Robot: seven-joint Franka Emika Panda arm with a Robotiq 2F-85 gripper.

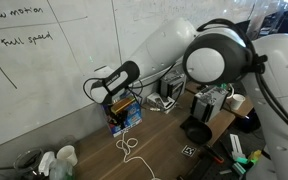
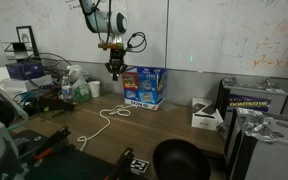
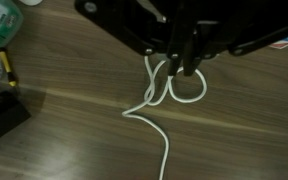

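Note:
My gripper hangs well above the table, pointing down in front of the blue box. In the wrist view its dark fingers are close together, shut; what lies between them is too dark to make out. Behind the fingertips, a white cable runs in a loop and a long tail. Exterior view 2 shows this cable lying on the wooden table below the gripper, with no strand visibly rising to it. The blue box with red printing stands against the whiteboard, partly hidden by the arm in exterior view 1.
A black pan sits at the front right, near a silver toaster. A white box stands toward the back. On the left are a green-labelled bottle and a white cup. Bare tabletop lies around the cable.

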